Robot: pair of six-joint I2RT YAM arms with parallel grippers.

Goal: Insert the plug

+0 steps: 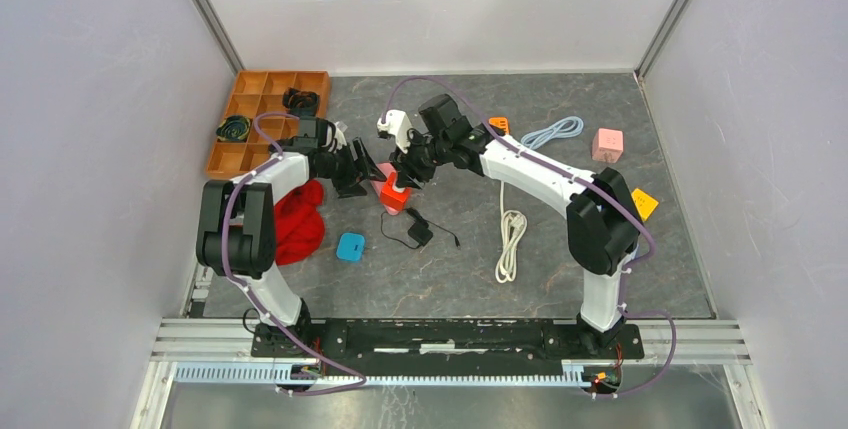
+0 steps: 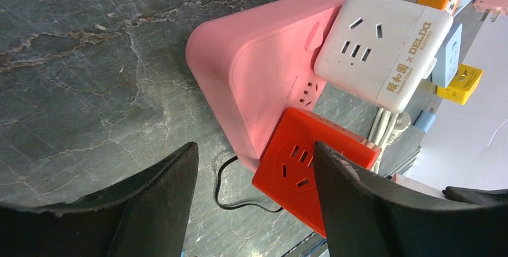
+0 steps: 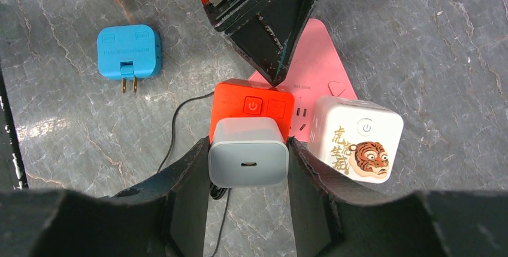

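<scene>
A pink triangular power strip [image 2: 239, 71] lies on the floor with a white socket cube [image 2: 377, 41] and a red socket cube [image 2: 287, 167] at it. My right gripper is shut on a white charger [image 3: 248, 149], which is held over the red cube [image 3: 251, 95], seen with its power button toward the camera. My left gripper stands part open beside the power strip and red cube, nothing seen held between its fingers; in the right wrist view its dark body reaches in above the red cube.
A blue plug adapter [image 3: 129, 50], black adapter with cable [image 1: 420, 232], white cable [image 1: 508, 249] and red cloth [image 1: 298, 224] lie around. An orange compartment tray [image 1: 245, 89] is at back left, a pink cube [image 1: 607, 145] at right.
</scene>
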